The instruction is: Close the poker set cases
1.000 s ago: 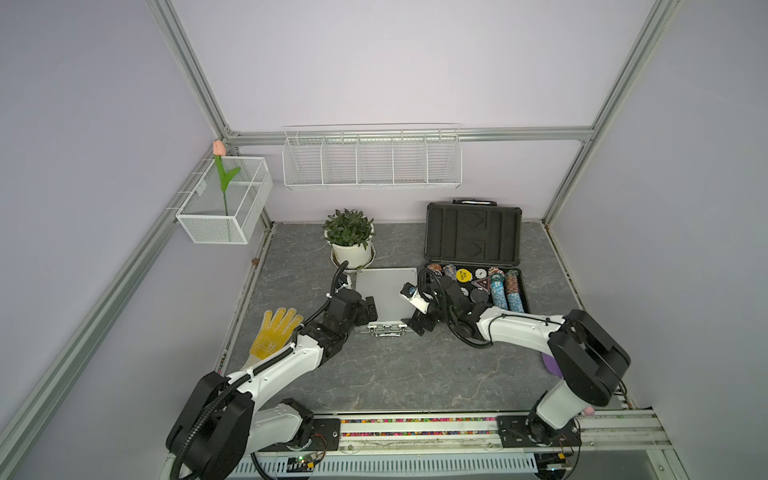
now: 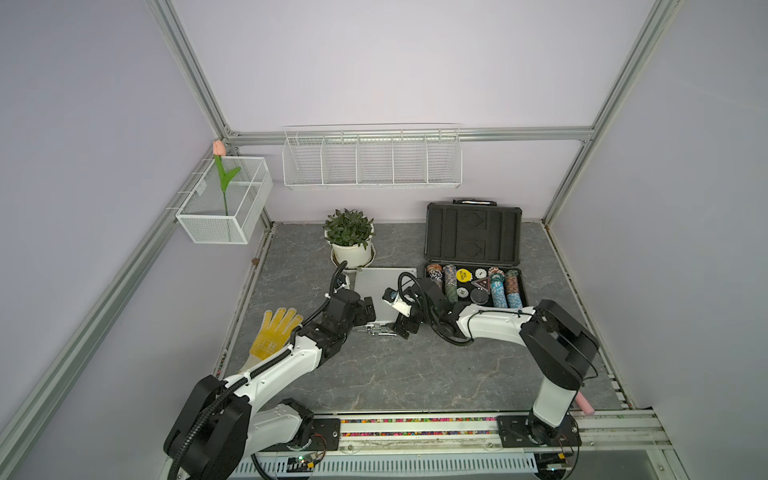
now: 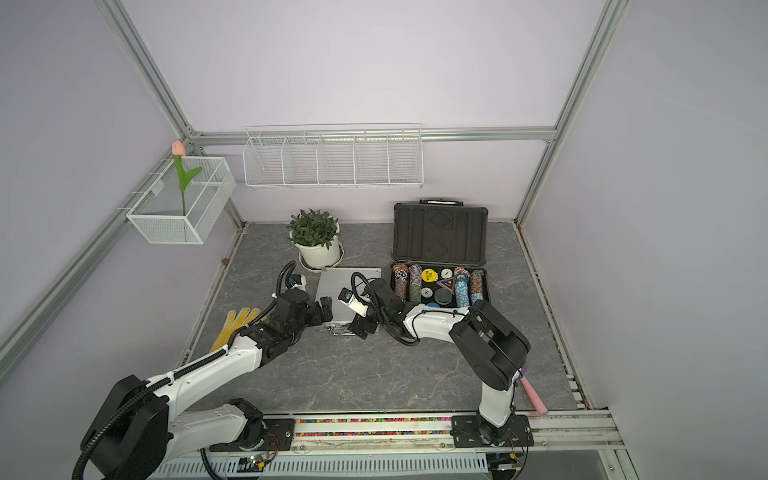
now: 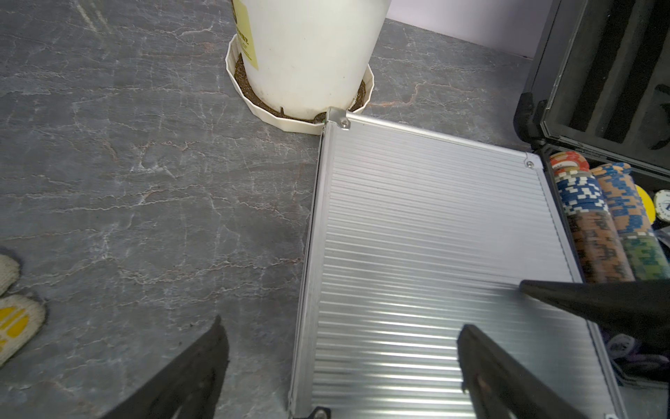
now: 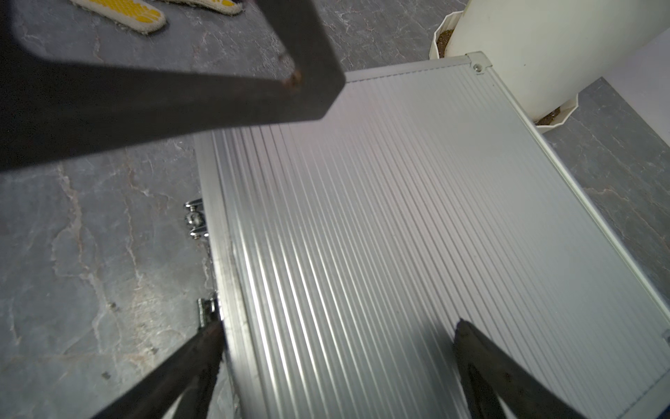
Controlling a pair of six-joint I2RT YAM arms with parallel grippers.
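A silver case (image 4: pixel 425 202) lies shut-lidded at the table's middle, its latches (image 5: pixel 195 220) along the front edge. To its right a black case (image 2: pixel 472 232) stands with lid raised, chip stacks (image 4: pixel 593 216) inside. My left gripper is open over the silver case's left edge, nothing between its fingers. My right gripper is open over that case's front part near the latches, holding nothing.
A potted plant (image 2: pixel 350 249) stands behind the silver case. A yellow glove (image 2: pixel 276 332) lies at left. Wire baskets (image 2: pixel 372 160) hang on the back and left walls. The front table is clear but for a pink-handled tool at right.
My right arm has moved left along the silver case's front, uncovering more of the chip stacks. The left arm is nearly unchanged.
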